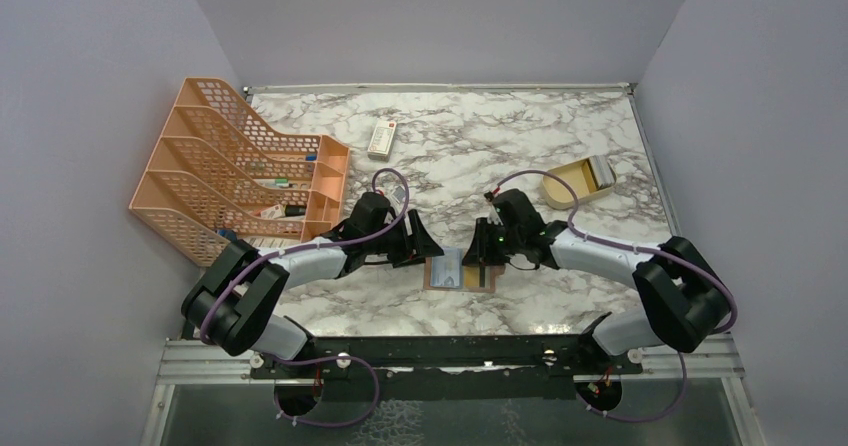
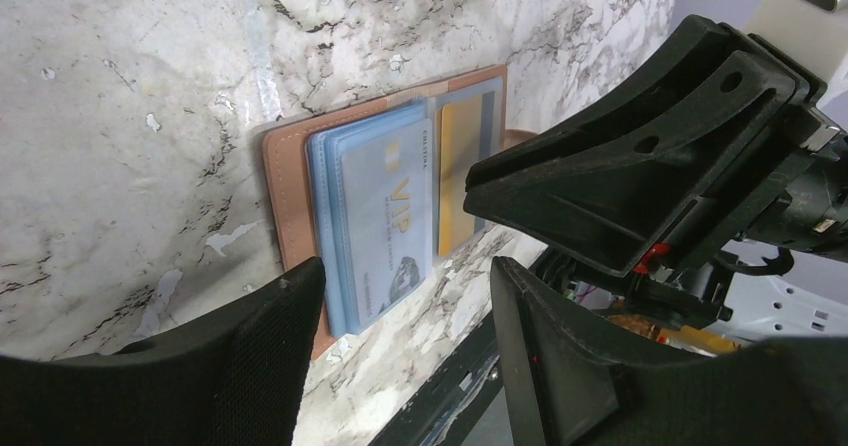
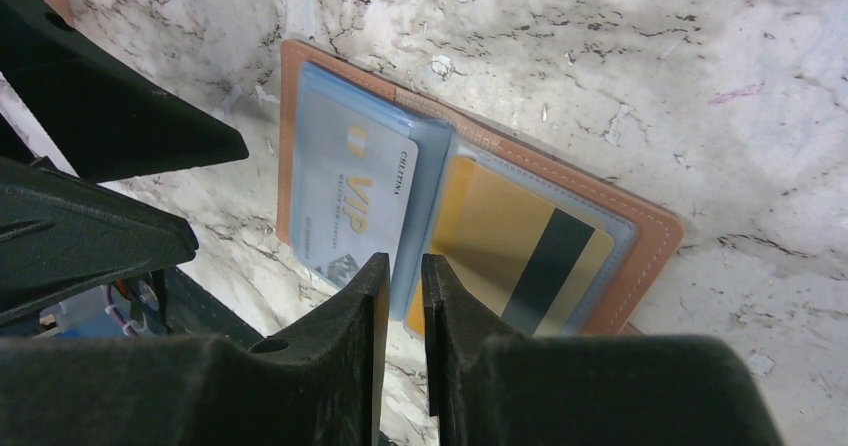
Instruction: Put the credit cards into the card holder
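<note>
The brown card holder (image 1: 427, 274) lies spread flat near the table's front. Its left side has blue-edged sleeves with a pale VIP card (image 2: 382, 216); the right side shows a gold card (image 3: 492, 228) with a dark stripe in a clear pocket. My left gripper stands part open above the holder's left side, nothing between its fingers. Over the gold card's side hovers my right gripper, its fingertips a narrow gap apart and nothing seen held. Whether the right fingertips touch the holder cannot be told.
A yellow box (image 1: 573, 178) with grey cards (image 1: 601, 171) sits at the right back. An orange rack (image 1: 330, 171) fills the left side, and a small white box (image 1: 382, 139) lies behind. The back middle is clear.
</note>
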